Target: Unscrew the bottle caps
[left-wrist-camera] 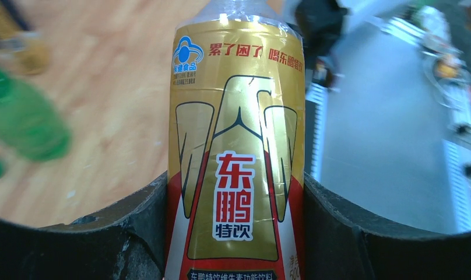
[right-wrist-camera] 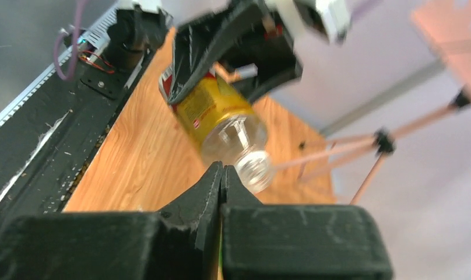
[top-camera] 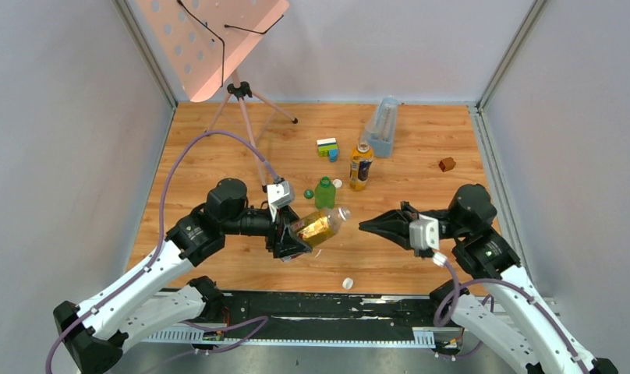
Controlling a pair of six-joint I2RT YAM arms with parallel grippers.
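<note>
A gold-labelled clear bottle (top-camera: pixel 315 227) is held aloft by my left gripper (top-camera: pixel 300 233), one finger on either side. It is tilted, its open clear neck pointing right and a little toward the back. In the left wrist view the gold and red label (left-wrist-camera: pixel 236 146) fills the gap between the fingers. My right gripper (top-camera: pixel 362 227) is shut, nothing between its fingers. A white cap (top-camera: pixel 348 283) lies on the table near the front edge. Farther back stand a green bottle (top-camera: pixel 325 195) and an orange-drink bottle (top-camera: pixel 361 167).
Beside the green bottle lie a green cap (top-camera: pixel 309 193) and another white cap (top-camera: pixel 338 183). Toy blocks (top-camera: pixel 327 146), a blue bin (top-camera: pixel 382 140) and a brown block (top-camera: pixel 447 164) sit farther back. A pink tripod (top-camera: pixel 239 89) stands at the back left.
</note>
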